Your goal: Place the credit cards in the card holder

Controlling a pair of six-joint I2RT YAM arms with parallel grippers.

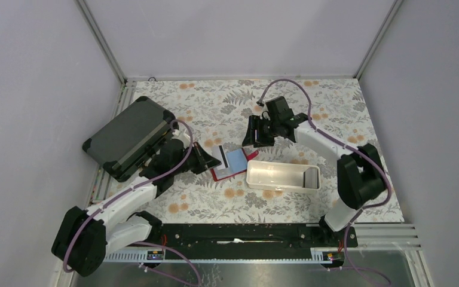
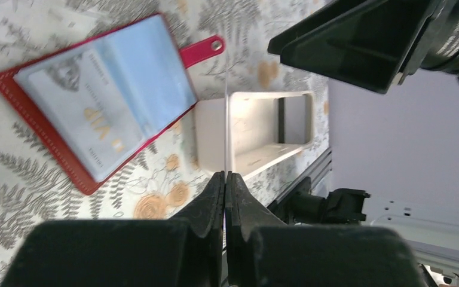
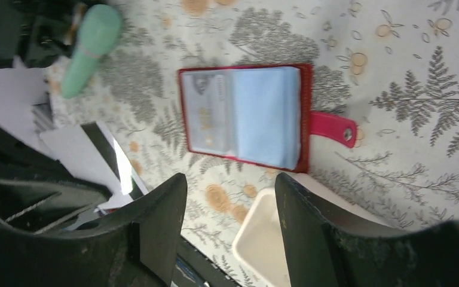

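Note:
A white credit card with a black stripe [image 1: 222,156] is pinched in my shut left gripper [image 1: 217,164]. It stands edge-on as a thin line [image 2: 226,113] in the left wrist view, and its striped face [image 3: 98,156] shows at left in the right wrist view. The red card holder [image 2: 72,164] lies open on the table, with pale blue and clear sleeves and a strap [image 3: 333,127]. My right gripper is partly open above the holder's right side, nothing between its fingers. The white box [image 1: 257,186] holds a card [image 1: 311,177] at its right end.
A dark case [image 1: 128,134] occupies the table's left side. The box sits close against the holder's front right corner. Bare flowered cloth [image 1: 215,98] lies behind the holder and at the right rear.

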